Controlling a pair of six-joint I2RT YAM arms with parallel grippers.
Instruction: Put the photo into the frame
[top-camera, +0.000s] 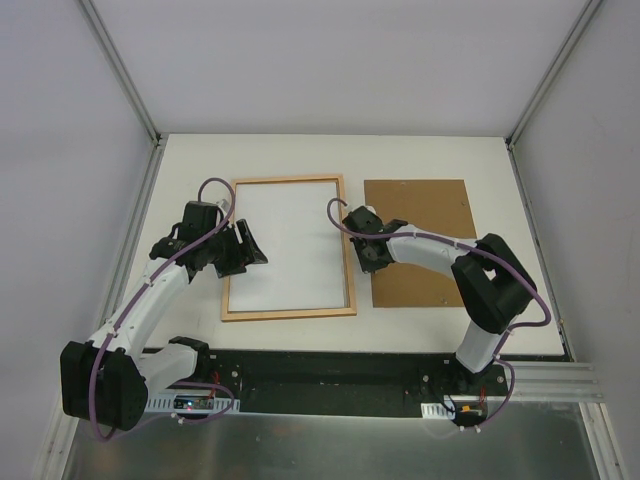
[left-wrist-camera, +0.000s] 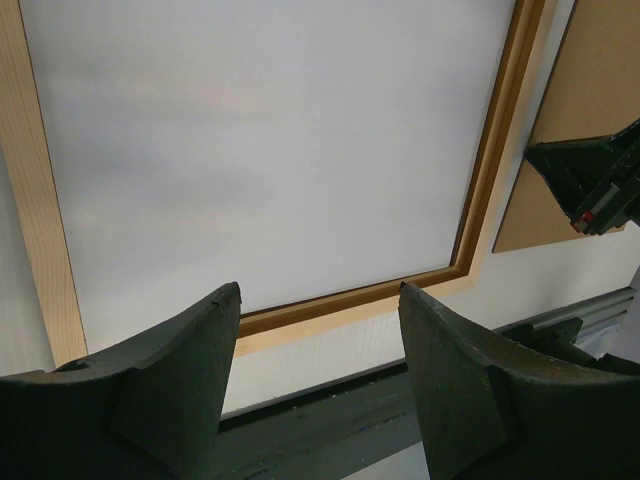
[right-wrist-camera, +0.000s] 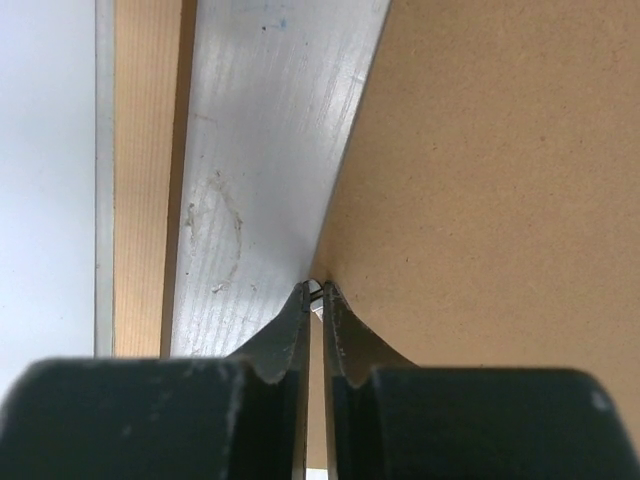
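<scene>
A wooden frame (top-camera: 286, 316) with a white sheet (top-camera: 285, 240) inside lies left of centre. A brown board (top-camera: 420, 285) lies to its right. My left gripper is open, hanging over the left part of the frame with nothing between its fingers. My right gripper is down at the left edge of the brown board, beside the frame's right rail. Its fingertips are close together round a small silvery bit at that edge; whether they grip anything cannot be told.
The white table (top-camera: 450, 150) is clear behind and around both items. Walls and rails bound it, and a dark gap runs along the front edge.
</scene>
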